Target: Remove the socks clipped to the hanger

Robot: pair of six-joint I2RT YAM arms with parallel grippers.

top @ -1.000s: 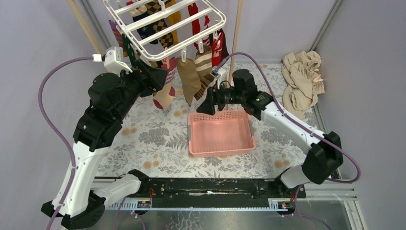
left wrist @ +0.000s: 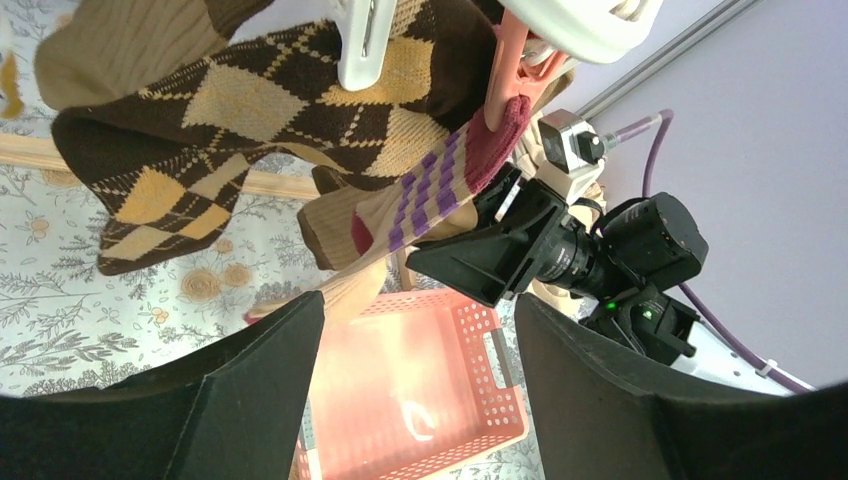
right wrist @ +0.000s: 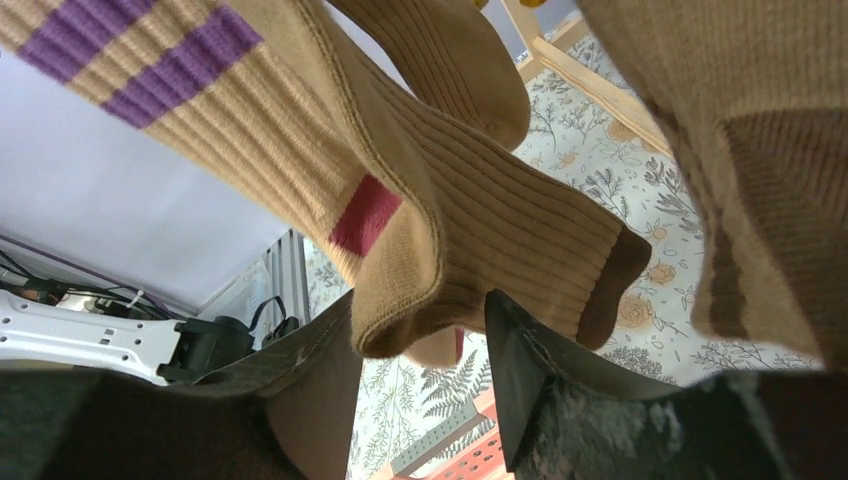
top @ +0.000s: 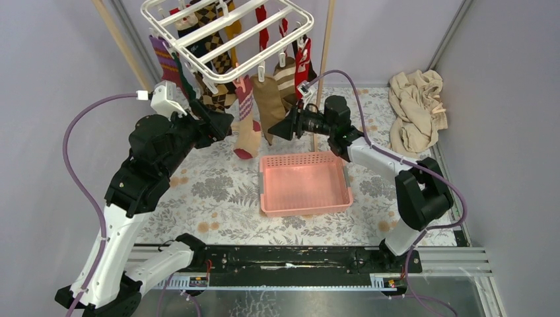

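Several socks hang by clips from the white hanger [top: 245, 69]. Nearest in front is a striped beige sock [top: 248, 135] with purple bands and a dark red heel and toe, held by a pink clip [left wrist: 512, 72]. A plain brown sock [top: 267, 105] hangs to its right. My left gripper [top: 228, 125] is left of the striped sock, its fingers [left wrist: 270, 365] apart and nothing between them. Close to the brown sock stands my right gripper [top: 282, 129], partly open. In the right wrist view brown fabric [right wrist: 400, 300] droops at its fingertips, not clamped.
The pink basket [top: 305, 212] sits empty on the floral-covered table below the socks. A brown argyle sock [left wrist: 245, 100] hangs at the left. Beige cloth [top: 416, 109] lies at the right. Wooden poles [top: 327, 41] stand behind the hanger.
The striped sock has swung right, and the hanger has swayed. My right gripper has shifted slightly up and left since about a second ago; the left has barely moved.
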